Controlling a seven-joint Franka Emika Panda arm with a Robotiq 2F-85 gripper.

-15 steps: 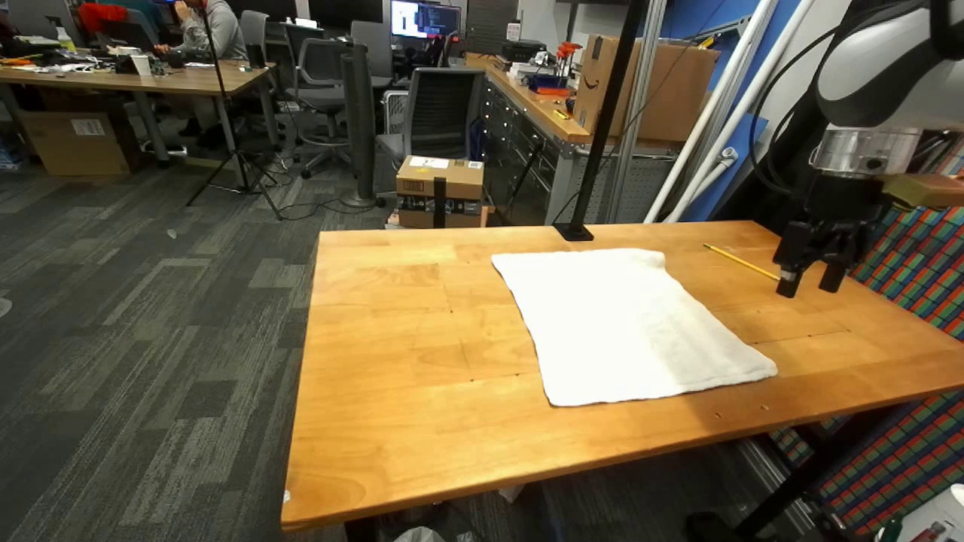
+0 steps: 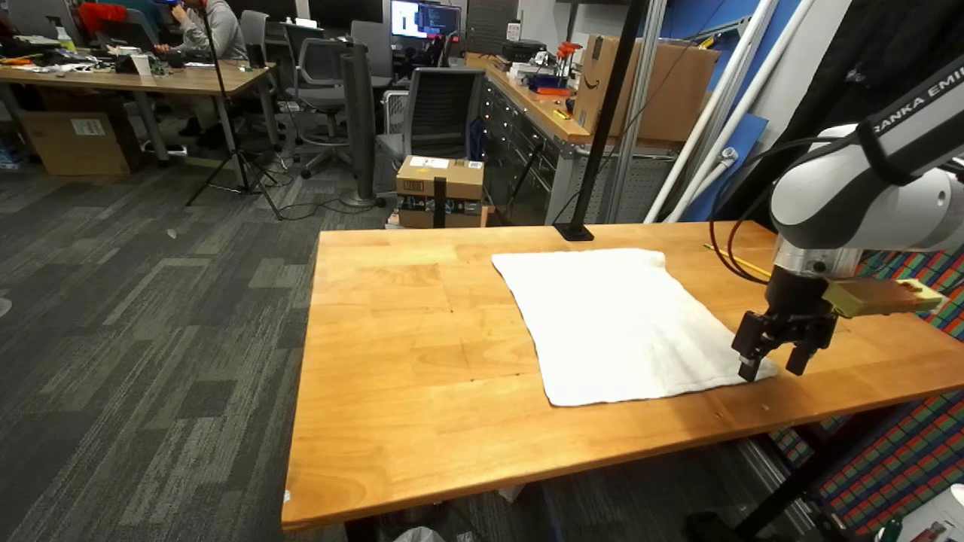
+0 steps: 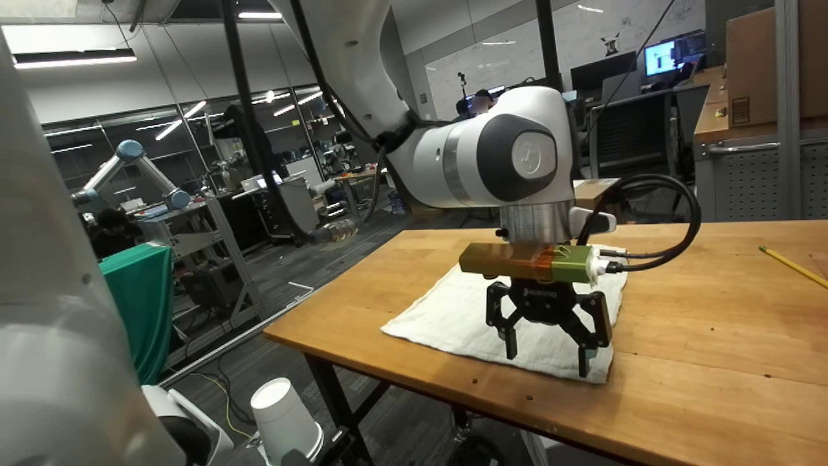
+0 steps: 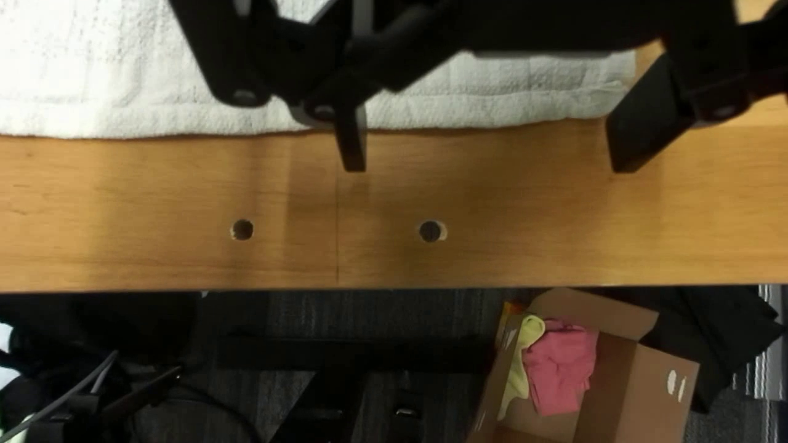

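A white cloth (image 2: 623, 330) lies spread flat on the wooden table. My gripper (image 2: 770, 369) is open above the cloth's near right corner in exterior view 1. From exterior view 2, the gripper (image 3: 548, 364) hangs over the edge of the cloth (image 3: 450, 318), its fingers wide apart with nothing between them. In the wrist view the gripper spans the cloth's hem and bare wood. The cloth (image 4: 473, 92) reaches in from the top there, partly hidden behind the dark fingers.
A yellow pencil (image 3: 793, 266) lies on the table away from the cloth. A black post (image 2: 575, 230) stands at the table's back edge. Past the table's near edge, an open cardboard box (image 4: 613, 387) sits lower down with pink and yellow cloths inside. The left tabletop (image 2: 398, 361) is bare.
In exterior view 1 my gripper has come down and moved left, from near the pencil to the cloth's right corner. The cloth looks unmoved.
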